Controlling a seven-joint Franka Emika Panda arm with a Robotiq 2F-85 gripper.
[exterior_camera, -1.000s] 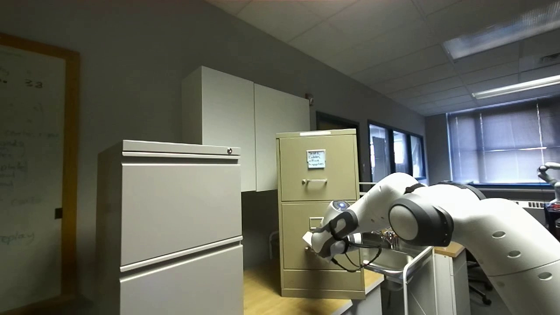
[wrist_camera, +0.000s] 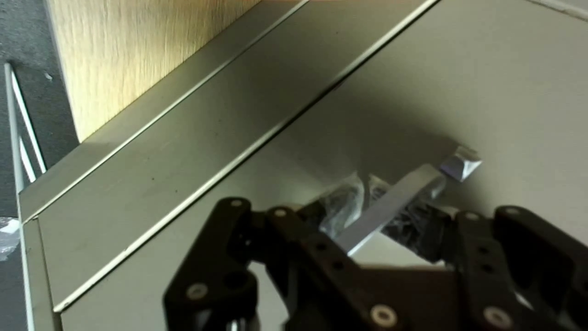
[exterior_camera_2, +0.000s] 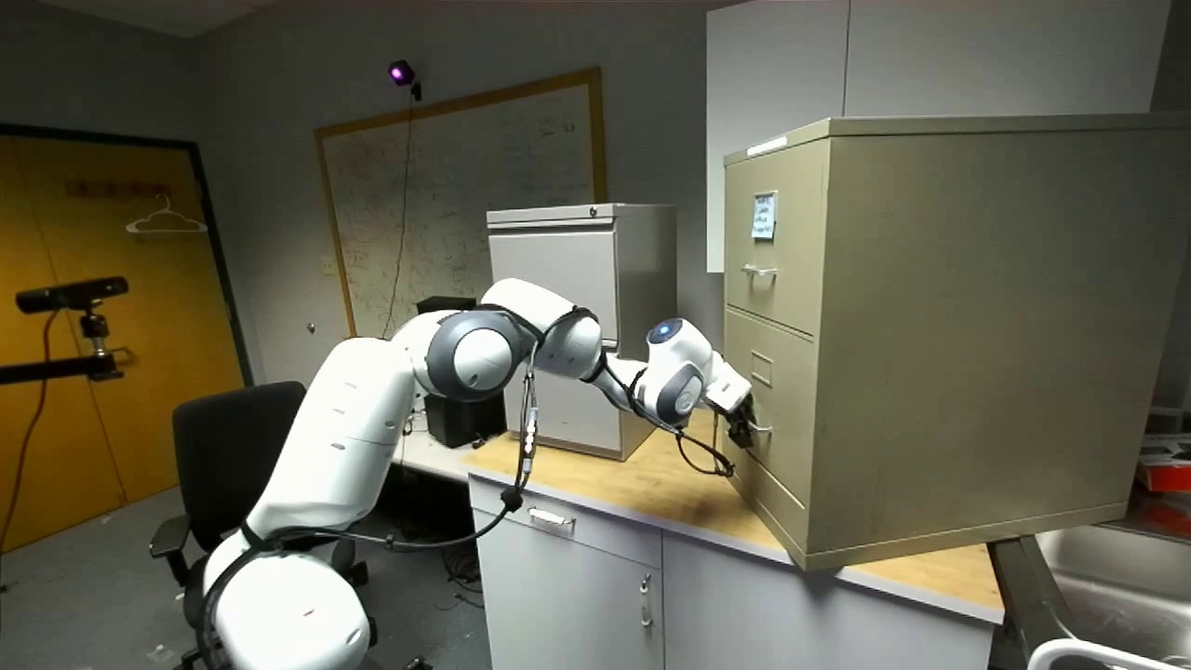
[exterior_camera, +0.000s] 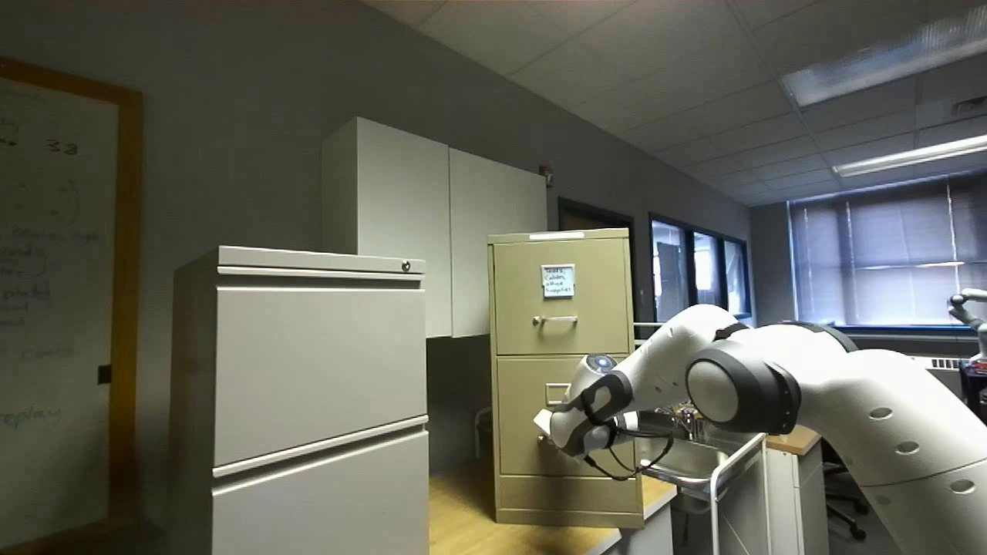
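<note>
A tan filing cabinet (exterior_camera_2: 983,335) stands on the wooden counter, both of its drawers closed. Its lower drawer (exterior_camera: 518,398) has a silver bar handle (wrist_camera: 380,212), seen close up in the wrist view. My gripper is shut on that handle, with the clear-wrapped fingertips (wrist_camera: 344,207) on either side of the bar. In exterior view 2 the gripper (exterior_camera_2: 742,422) is at the front of the lower drawer. The upper drawer's handle (exterior_camera: 555,320) is free, below a handwritten label (exterior_camera: 557,281).
A grey filing cabinet (exterior_camera_2: 558,290) stands on the same counter (exterior_camera_2: 681,502), to the left. A metal sink (exterior_camera: 689,458) lies beside the tan cabinet. Loose cables (exterior_camera_2: 703,452) hang from the wrist.
</note>
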